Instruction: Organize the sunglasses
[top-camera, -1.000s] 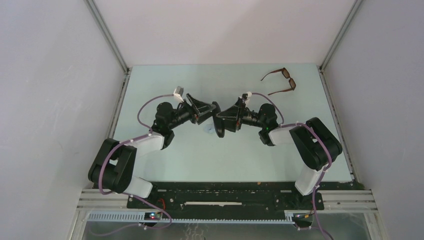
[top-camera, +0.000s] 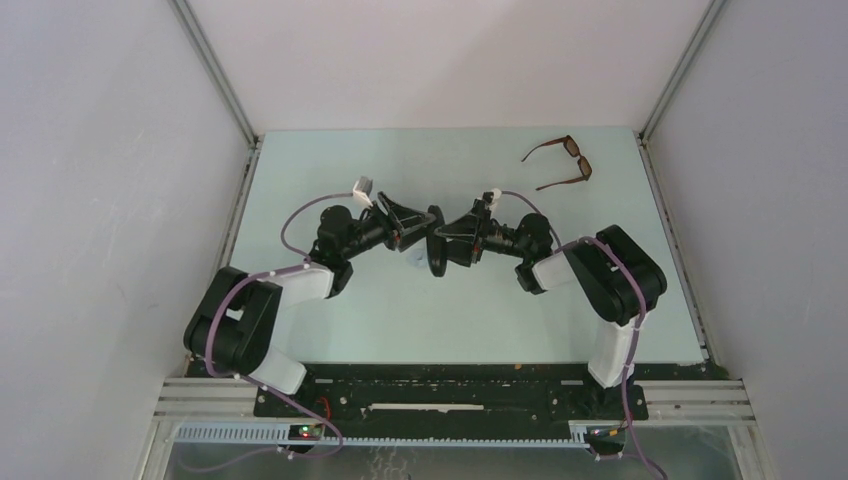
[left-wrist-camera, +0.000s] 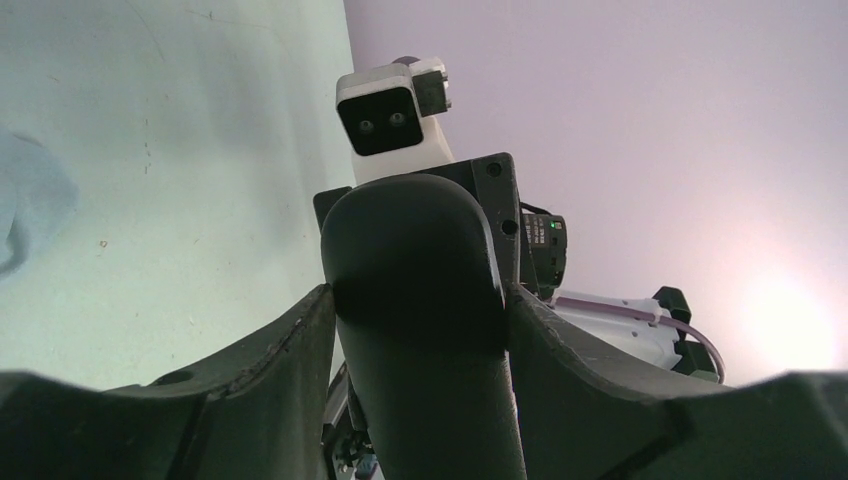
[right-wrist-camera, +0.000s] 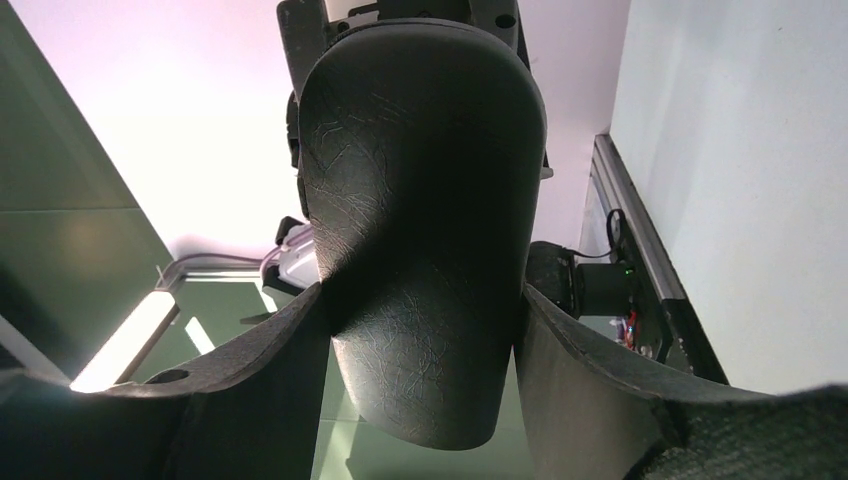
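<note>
A black, elongated glasses case (top-camera: 437, 257) is held up between the two arms over the middle of the table. My right gripper is shut on it, one finger against each side. In the left wrist view, the fingertips of my left gripper lie along both edges of the same case; whether they press on it I cannot tell. The case looks closed, and its contents are hidden. Brown sunglasses (top-camera: 584, 168) with dark lenses lie unfolded on the table at the far right, apart from both grippers.
A pale, bluish, crumpled-looking piece (left-wrist-camera: 38, 195), perhaps a cloth, lies on the table below the case. The rest of the pale tabletop (top-camera: 430, 325) is bare. White walls close in the back and both sides.
My left gripper has shifted slightly right, closer around the case. The right arm's elbow has drawn inward a little, while the case has barely moved. The sunglasses lie unchanged.
</note>
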